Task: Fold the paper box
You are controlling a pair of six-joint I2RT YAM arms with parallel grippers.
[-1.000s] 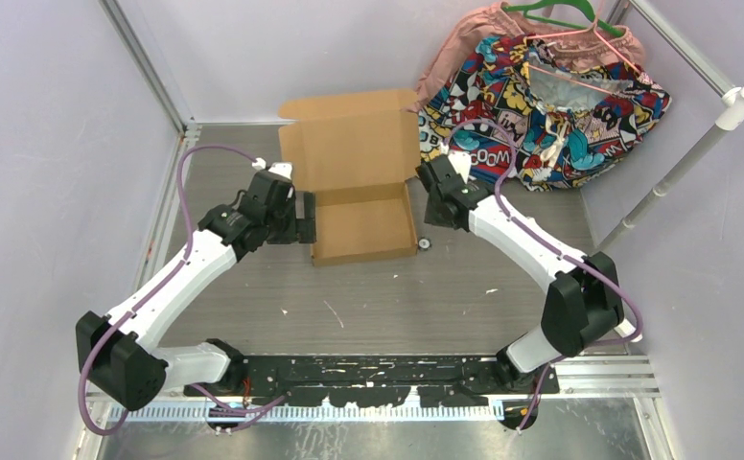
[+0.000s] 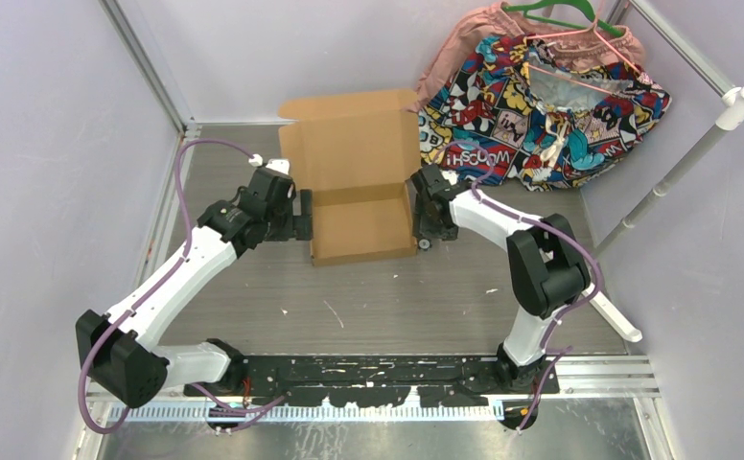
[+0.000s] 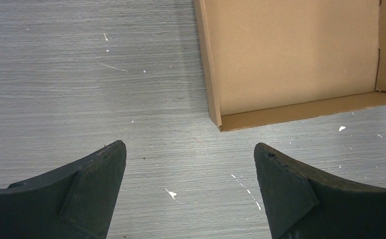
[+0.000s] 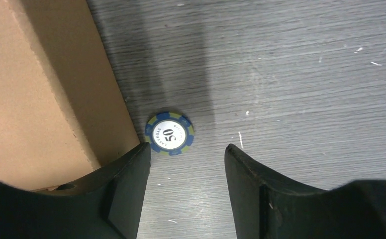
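An open cardboard box lies on the grey floor, its long lid raised at the back. My left gripper stands open at the box's left side, empty; in the left wrist view the box is beyond its fingers. My right gripper is part open at the box's right side, its left finger beside the box wall. A blue poker chip marked 50 lies on the floor by that wall, just beyond the space between the right fingers.
Patterned clothes on hangers fill the back right. A white pole rack stands at the right. Floor in front of the box is clear apart from small scraps.
My right arm has moved left, bringing the gripper down alongside the box's right wall and the chip. The left arm and the box look essentially unchanged.
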